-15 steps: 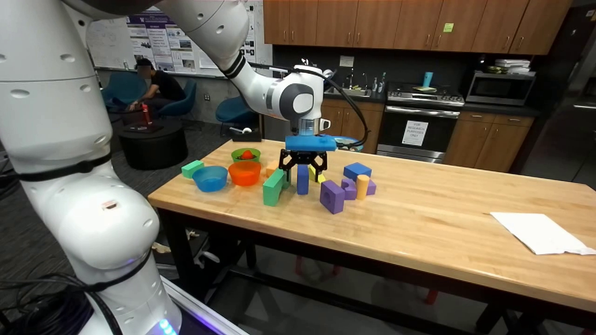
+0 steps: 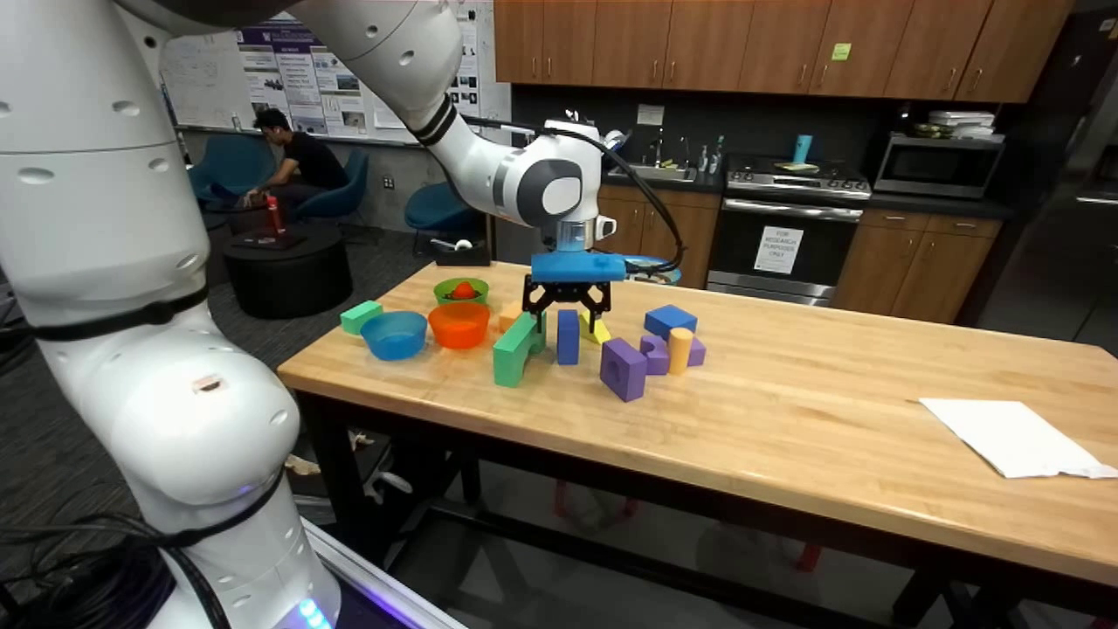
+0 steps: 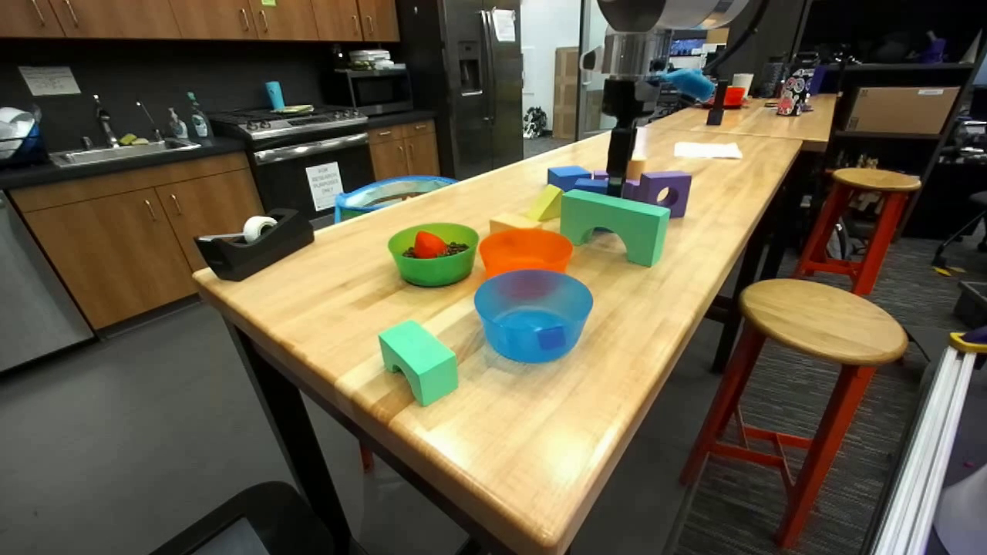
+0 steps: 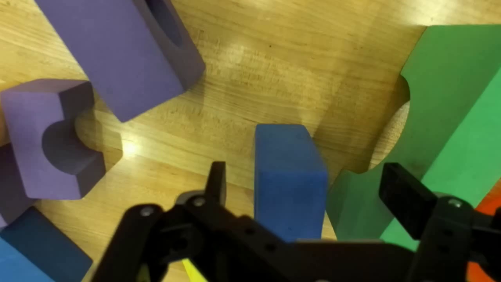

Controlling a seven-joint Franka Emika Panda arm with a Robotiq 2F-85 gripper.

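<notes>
My gripper [image 2: 566, 323] is open above the blocks, its two fingers spread to either side of an upright blue block [image 2: 568, 337]. In the wrist view this blue block [image 4: 291, 188] shows in the gap between the fingertips, closer to the left one, with nothing gripped. A green arch block [image 4: 451, 117] stands close on the right there, and the right finger [image 4: 406, 199] overlaps it in the picture. Whether that finger touches the arch I cannot tell. The blue block is mostly hidden behind the green arch [image 3: 615, 219] in exterior view 2.
Purple blocks [image 2: 624, 369], an orange cylinder [image 2: 680, 350] and another blue block [image 2: 671, 320] lie to the right. Left are a blue bowl [image 2: 394, 335], an orange bowl [image 2: 458, 326] and a green bowl [image 3: 432, 270] with a red item inside. The table's right half is mostly clear.
The gripper has shifted slightly left, and a touch higher, in exterior view 1. The blocks and bowls have not moved.
</notes>
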